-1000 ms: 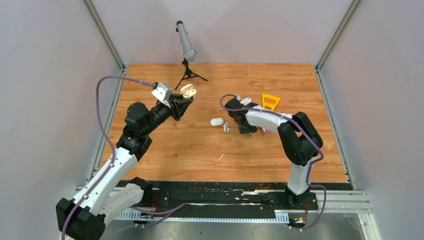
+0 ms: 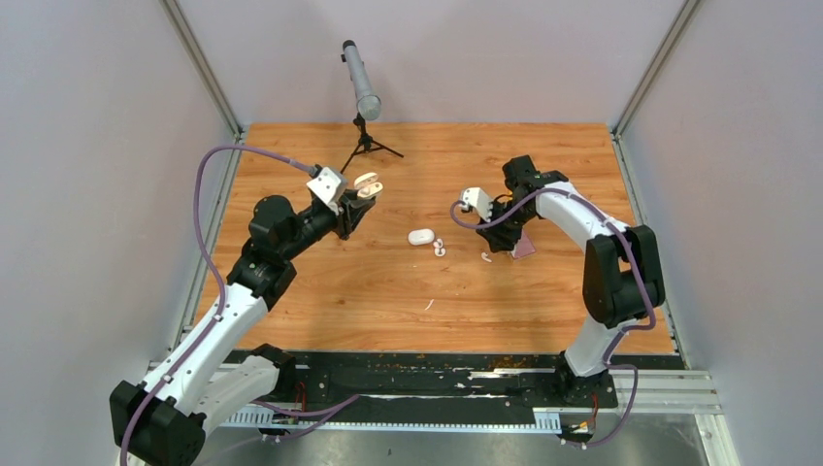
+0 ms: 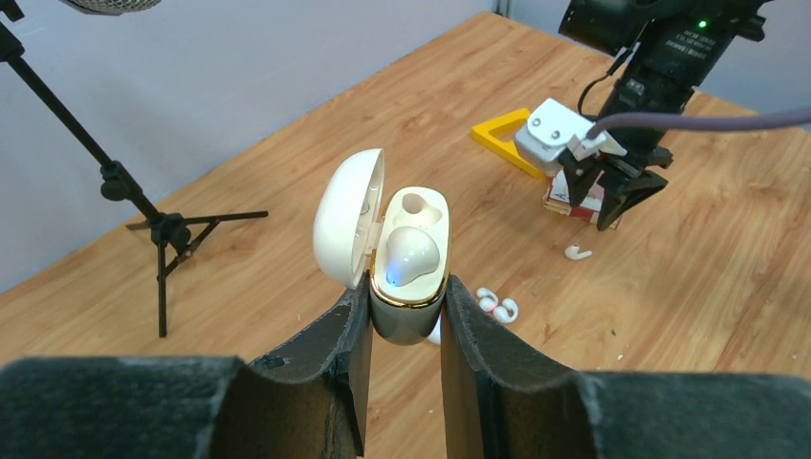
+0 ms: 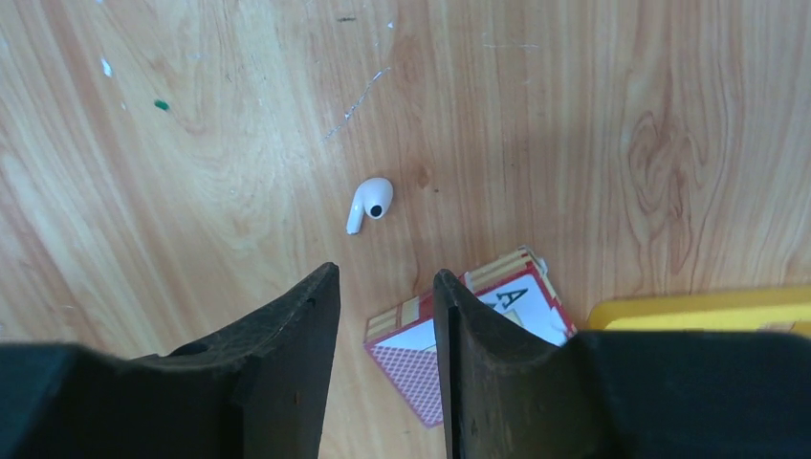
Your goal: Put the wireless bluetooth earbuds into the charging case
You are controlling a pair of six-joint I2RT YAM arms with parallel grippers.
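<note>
Held upright in my left gripper is an open white charging case [image 3: 430,220], lid raised, with what looks like one earbud in one well and the other well empty. A loose white earbud [image 4: 376,196] lies on the table in the right wrist view, just beyond my right gripper, whose fingers are part open above the table with nothing visible between them. Near the middle, a closed white case [image 2: 420,236] lies beside small white earbud-like pieces [image 2: 439,249].
A small box [image 4: 406,368] and a yellow triangular piece [image 3: 488,134] lie by my right gripper. A microphone on a tripod stand [image 2: 365,141] is at the back. The front middle of the wooden table [image 2: 388,311] is mostly clear.
My right arm has swung and turned, its gripper now higher and further right over the loose earbud and box. My left gripper with the case has shifted only slightly.
</note>
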